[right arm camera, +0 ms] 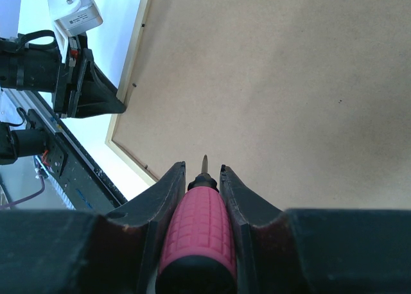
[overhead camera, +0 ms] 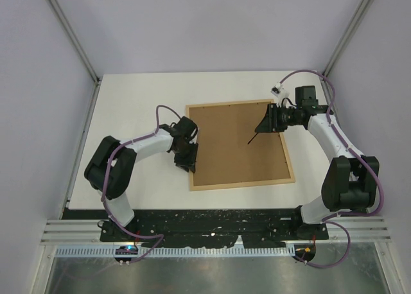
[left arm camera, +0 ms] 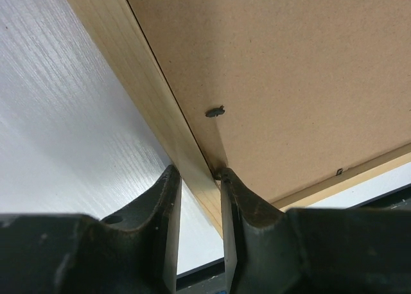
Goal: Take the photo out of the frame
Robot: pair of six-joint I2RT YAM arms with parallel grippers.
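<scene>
The photo frame (overhead camera: 244, 186) lies face down, its thin light-wood rim around a brown backing board (overhead camera: 231, 153). Small dark tabs (left arm camera: 215, 112) stand along the board's edge. At the left rim, near the front corner, my left gripper has one finger on the outer side and one on the inner side of the wood strip, both very close to it; whether they press on it I cannot tell. My right gripper is shut on a pink-handled tool (right arm camera: 202, 220), its thin dark tip pointing over the board. The photo itself is hidden.
White table (overhead camera: 138, 92) is clear left of the frame and behind it. A dark strip (overhead camera: 212, 220) runs along the front edge. Bare board lies between the two grippers.
</scene>
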